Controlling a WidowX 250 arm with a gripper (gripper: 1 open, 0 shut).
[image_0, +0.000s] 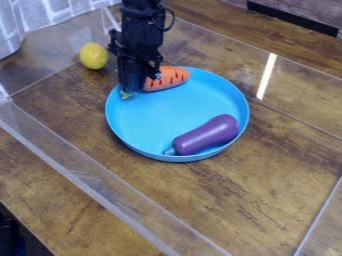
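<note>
A dark robot gripper (131, 75) reaches down from the top over the left rear rim of a blue plate (160, 115). An orange carrot (167, 78) lies at the back of the plate, just right of the gripper, partly behind it. A small yellowish piece shows below the fingertips, too hidden to identify. A purple eggplant (205, 134) lies at the front right of the plate. The fingers look close together; nothing clear shows between them.
A yellow lemon-like object (94, 56) sits on the wooden table (254, 210) left of the gripper. Clear plastic edges run along the left and right. The front and right of the table are bare.
</note>
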